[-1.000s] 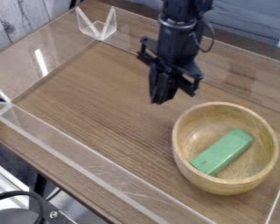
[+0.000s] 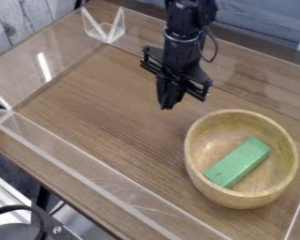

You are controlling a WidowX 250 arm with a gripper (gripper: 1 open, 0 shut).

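Observation:
My black gripper [image 2: 167,101] hangs from the top centre over the wooden table, above and to the left of a round tan bowl [image 2: 269,189]; it looks shut, with nothing visible between its fingertips. A green rectangular block [image 2: 238,163] lies inside the bowl at the lower right, tilted diagonally.
A clear plastic object [image 2: 104,23] stands at the upper left. Clear strips lie along the left edge, and a black round part with cable is at the lower left corner. The table's middle and left [image 2: 90,131] are otherwise bare.
Over the last second my gripper has shifted a little, and its blurred outline is now sharp. The bowl and green block look unmoved.

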